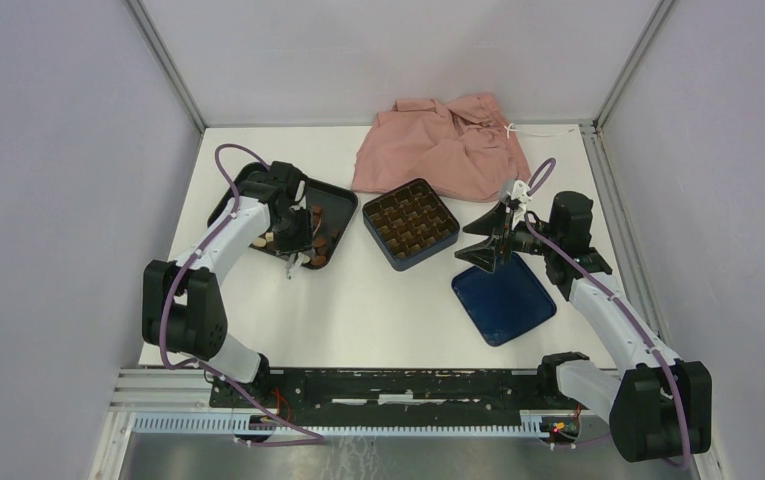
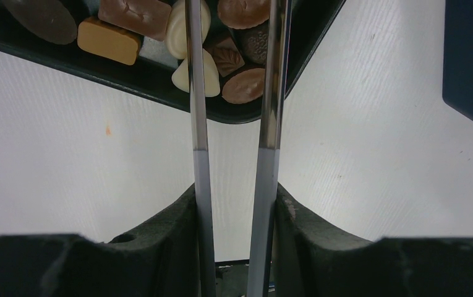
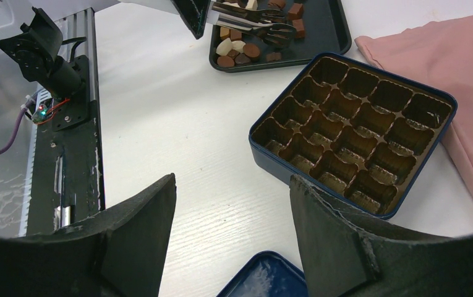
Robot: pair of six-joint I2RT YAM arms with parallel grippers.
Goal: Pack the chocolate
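Observation:
My left gripper is shut on a pair of tongs (image 2: pixel 201 185), whose two arms stand a little apart. The tongs' forked tips (image 3: pixel 277 34) are over the black tray (image 1: pixel 350 203) of loose chocolates. Between and beside the tong arms lie a brown oval chocolate (image 2: pixel 244 85), a white one (image 2: pixel 209 75) and a caramel-coloured block (image 2: pixel 108 41). The tips run out of the left wrist view, so anything between them is hidden there. The chocolate box (image 1: pixel 411 224) shows only empty compartments. My right gripper is open and empty, between box and lid.
A navy lid (image 1: pixel 504 303) lies front right, partly below the right gripper. Folded pink cloth (image 1: pixel 438 150) spreads behind the box. Bare white table (image 1: pixel 358 315) stretches across the front middle.

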